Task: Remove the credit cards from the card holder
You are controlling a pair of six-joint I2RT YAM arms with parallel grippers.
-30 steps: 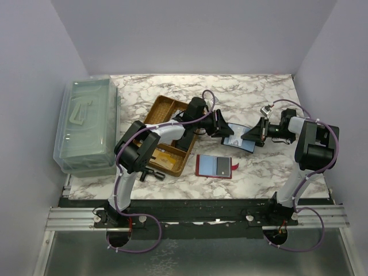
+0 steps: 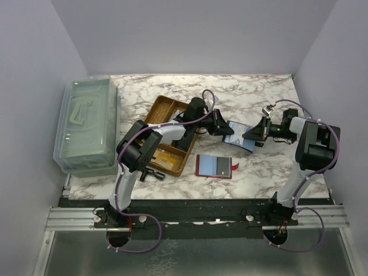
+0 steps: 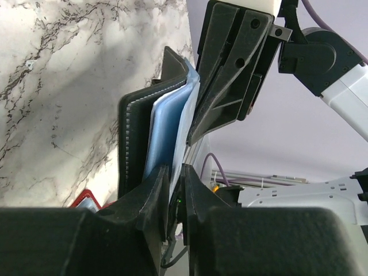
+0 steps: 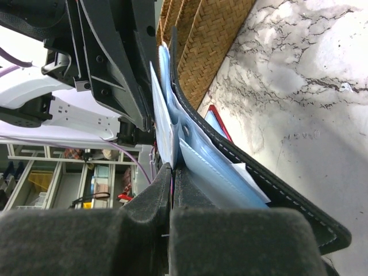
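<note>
An open black card holder with light blue sleeves (image 2: 237, 133) is held upright above the marble table between my grippers. In the left wrist view its stitched black cover (image 3: 132, 138) and blue sleeves (image 3: 167, 126) rise beside my left gripper, whose fingertips are at the near edge of a sleeve; whether anything is between them is hard to tell. My right gripper (image 2: 256, 133) is at the holder's right end, shut on it; in the right wrist view its fingers meet at a thin clear sleeve (image 4: 164, 121). No separate card is clearly visible.
A woven compartment tray (image 2: 161, 106) stands left of the holder. A red-edged case with blue and grey panels (image 2: 214, 165) lies in front. A translucent lidded box (image 2: 86, 121) fills the far left. The back of the table is clear.
My left gripper has shifted very slightly at the holder's left end; otherwise the top view looks nearly the same.
</note>
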